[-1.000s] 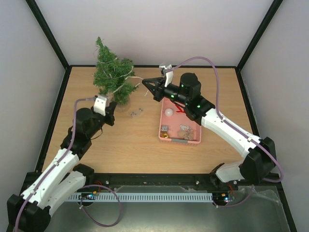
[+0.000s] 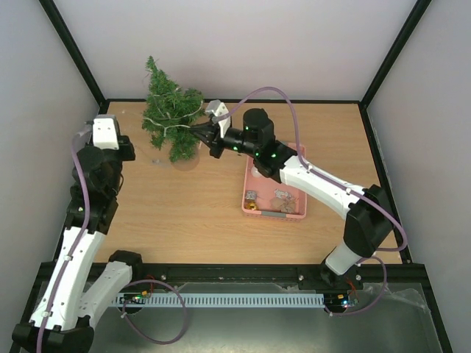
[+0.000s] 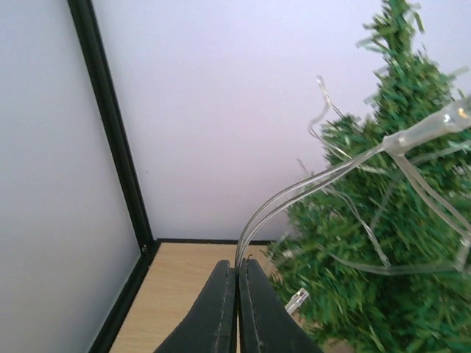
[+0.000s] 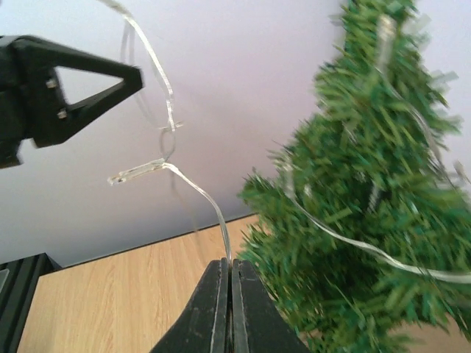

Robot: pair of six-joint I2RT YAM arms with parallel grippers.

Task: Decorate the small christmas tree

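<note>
The small green christmas tree (image 2: 171, 110) stands at the back left of the table, wound with a clear light string (image 3: 340, 173). My left gripper is left of the tree, shut on the string's thin double wire, which rises from the fingertips and curves right toward a blurred bulb in front of the branches. My right gripper is close to the tree's right side, also shut on a strand of the string that arcs up and left. In the top view the left fingertips are hard to make out.
A pink basket (image 2: 249, 176) with ornaments stands right of centre, partly under the right arm. Middle and front of the table are clear. Walls close in the left and back sides, near the left arm.
My left gripper has swung left and back, from the tree's front to its left side, turning toward the back corner. The right gripper has moved left, closer to the tree.
</note>
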